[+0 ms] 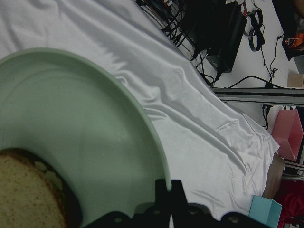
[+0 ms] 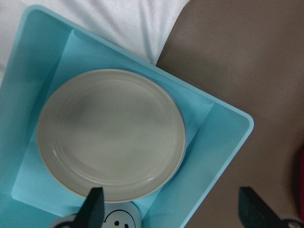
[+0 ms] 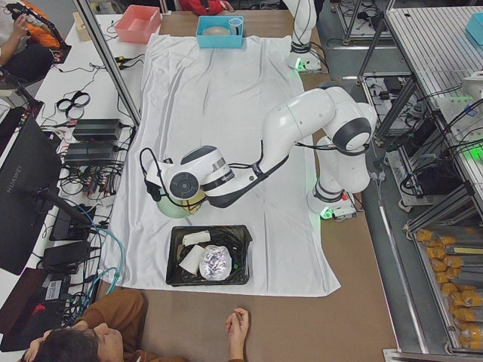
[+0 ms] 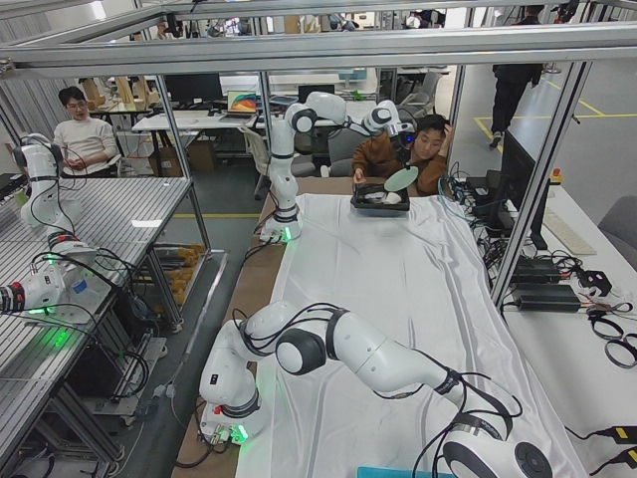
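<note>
My left gripper is shut on the rim of a pale green plate (image 1: 85, 114) that carries a round slice of bread (image 1: 26, 190); in the camera left view the arm partly hides the plate (image 3: 170, 210). The plate is held raised near a black tray (image 3: 173, 271), which contains white pieces and a foil-covered round item (image 3: 216, 263). My right gripper stands open over a light blue bin (image 2: 223, 123) holding a grey plate (image 2: 111, 133) and a white item with a smiley face (image 2: 121, 218).
The white cloth (image 3: 219, 98) is mostly clear between the bins. A pink bin (image 3: 137, 24) sits at the back left beside cables and electronics. A seated person's hand (image 3: 235, 324) rests near the front edge of the table.
</note>
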